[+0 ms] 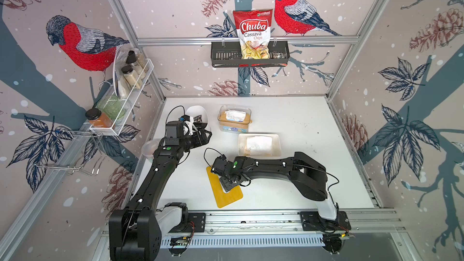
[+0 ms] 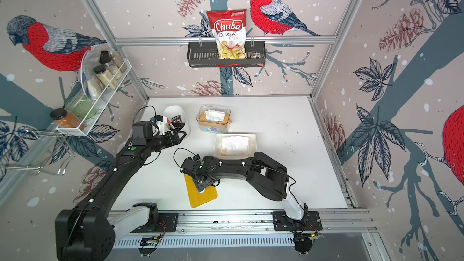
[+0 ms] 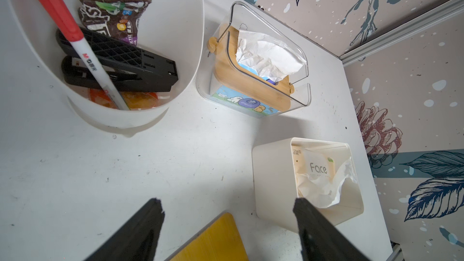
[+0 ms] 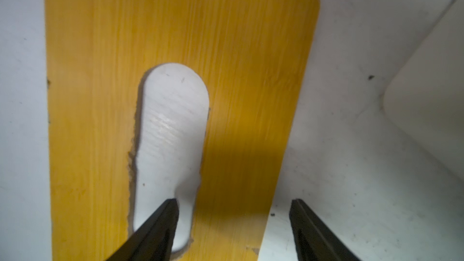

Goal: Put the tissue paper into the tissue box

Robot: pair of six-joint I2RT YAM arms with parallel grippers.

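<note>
A white tissue box point(image 3: 273, 178) holds a pack of tissue paper point(image 3: 319, 174) marked Face; in the top left view it sits right of centre. My right gripper is low over a yellow slotted board point(image 4: 87, 91), its fingers apart with nothing seen held between them; the board's slot shows white tabletop. My left gripper hangs at the left beside a white bin point(image 3: 188, 29), its fingers apart and empty, facing the boxes.
A clear tissue holder point(image 3: 251, 101) with a wooden lid stands behind the white box. The bin holds a red pen and packets. A wire shelf point(image 1: 116, 125) with jars is on the left wall. The table's right side is clear.
</note>
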